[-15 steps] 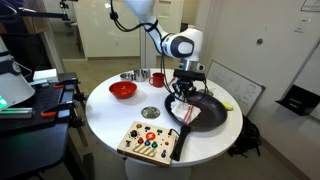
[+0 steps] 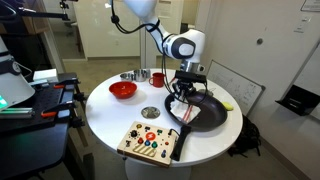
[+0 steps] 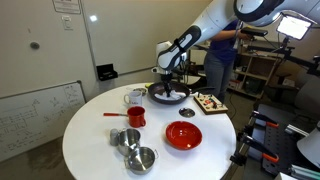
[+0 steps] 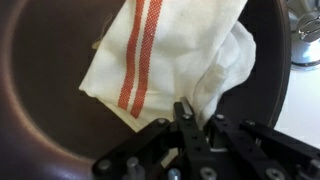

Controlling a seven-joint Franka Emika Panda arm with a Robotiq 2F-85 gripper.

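A white cloth [image 4: 170,50] with red-orange stripes lies over the inside of a dark frying pan [image 4: 50,80] in the wrist view. My gripper is shut on a bunched fold of this cloth, low in the pan. From exterior view 1 the cloth [image 2: 183,112] shows at the pan's left side, and the gripper [image 2: 184,92] reaches down to it from above. The pan [image 2: 208,112] points its handle toward the front of the table. Exterior view 2 has the gripper [image 3: 168,91] over the pan, its fingertips hard to make out.
A red bowl [image 2: 123,90], a red mug [image 2: 158,80] and metal pots [image 2: 135,75] stand left of the pan. A wooden board with knobs [image 2: 148,142] lies at the front beside the handle. A round metal lid [image 2: 150,112] rests mid-table. Left of it the white table is clear.
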